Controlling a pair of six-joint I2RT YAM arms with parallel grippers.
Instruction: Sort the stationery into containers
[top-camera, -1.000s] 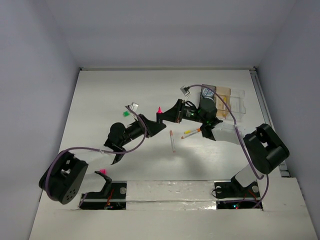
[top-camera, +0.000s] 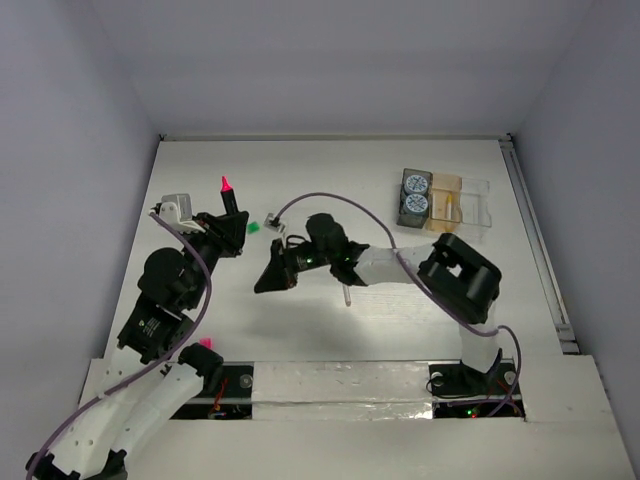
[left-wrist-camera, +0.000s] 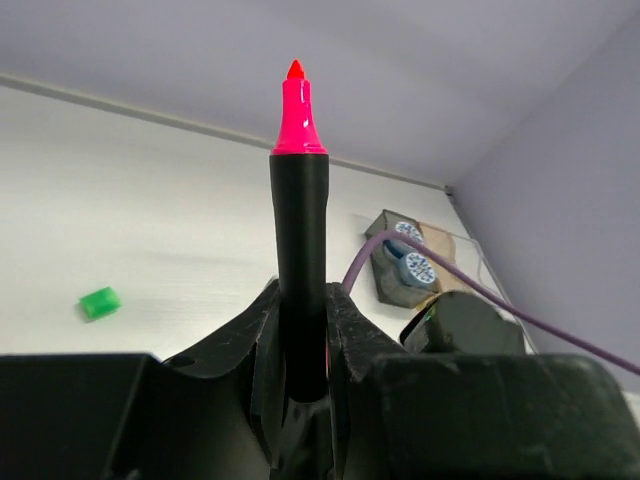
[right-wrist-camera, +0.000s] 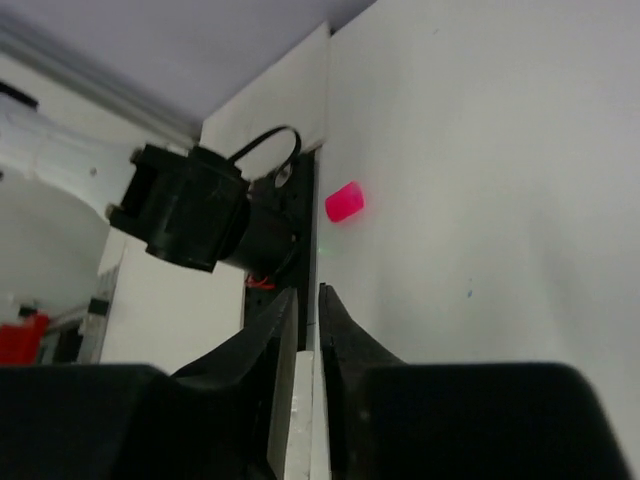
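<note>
My left gripper (top-camera: 236, 222) is shut on a black marker (left-wrist-camera: 300, 215) with a pink nib section, which stands upright between its fingers. My right gripper (top-camera: 262, 283) hovers lower and to the right in the top view. In the right wrist view its fingers (right-wrist-camera: 340, 345) stand a narrow gap apart, background showing through, and I see nothing held. A thin pen (top-camera: 347, 295) shows partly from beneath the right arm. On the left lie a green block (top-camera: 253, 227) and a small pink piece (right-wrist-camera: 345, 202), perhaps a cap.
At the back right sit a dark box (top-camera: 414, 198) with two round blue-and-white items, a tan tray (top-camera: 443, 188) holding something yellow, and a clear tray (top-camera: 476, 203). The right arm spans the table's middle. Behind it the table is largely clear.
From close beside the right gripper, the left gripper has moved left and away with the marker. The right gripper has since moved left and down in view, its arm now covering most pens.
</note>
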